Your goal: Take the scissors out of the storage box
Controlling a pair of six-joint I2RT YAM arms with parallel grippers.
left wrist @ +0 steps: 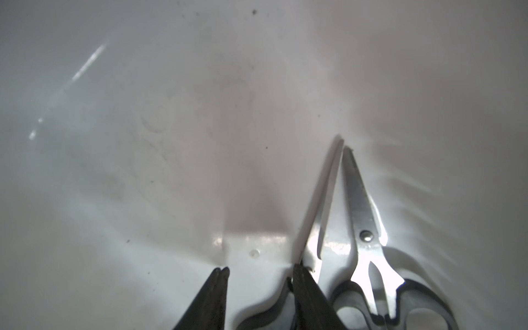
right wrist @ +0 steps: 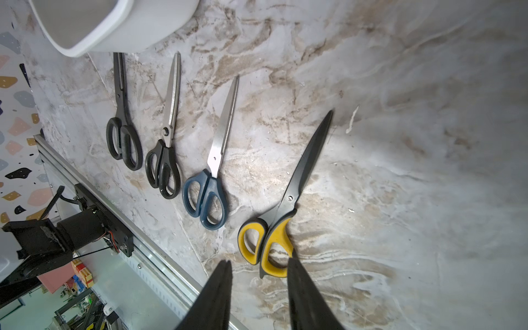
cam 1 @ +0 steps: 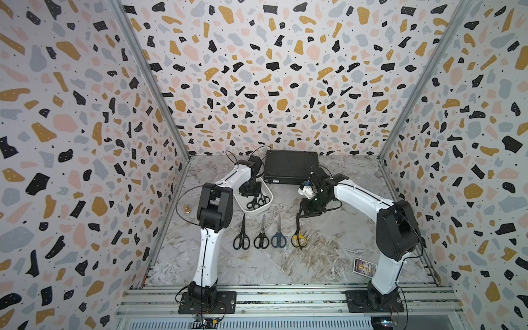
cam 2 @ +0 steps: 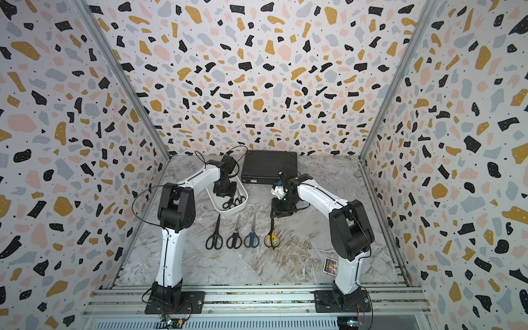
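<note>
In the white storage box (cam 1: 237,205) lie two pairs of black-handled scissors: the left pair's blade (left wrist: 324,214) and, beside it, a pair with a round pivot (left wrist: 365,236). My left gripper is part open over the box. Its right finger overlaps the left pair's handle (left wrist: 272,314) in the left wrist view; contact cannot be judged. My right gripper is part open and empty, with the yellow-handled scissors (right wrist: 277,237) below it. Blue-handled scissors (right wrist: 211,193), black-handled scissors (right wrist: 163,159) and another black pair (right wrist: 123,133) lie in a row on the table.
A black case (cam 1: 291,165) stands behind and to the right of the box. A small card (cam 1: 364,267) lies at the front right, and a small golden object (cam 1: 187,209) near the left edge. Bare table spreads right of the yellow-handled scissors.
</note>
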